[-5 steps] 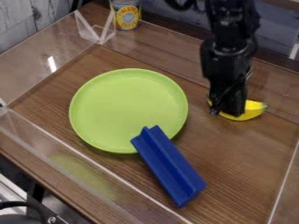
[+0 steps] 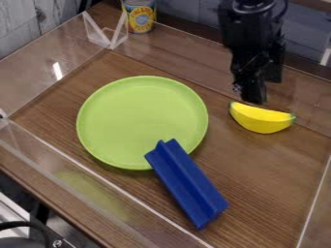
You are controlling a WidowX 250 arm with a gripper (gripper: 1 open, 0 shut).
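My gripper, black and open, hangs upright at the top right with nothing between its fingers, a little above and behind a yellow banana. The banana lies on the wooden table right of a green plate. A blue bar-shaped block lies in front of the plate, at its lower right.
A yellow can stands at the back left near clear plastic dividers along the table's edges. The front right and back left of the tabletop are mostly bare wood.
My gripper has risen away from the banana since a second ago, uncovering it. The banana stays right of the plate.
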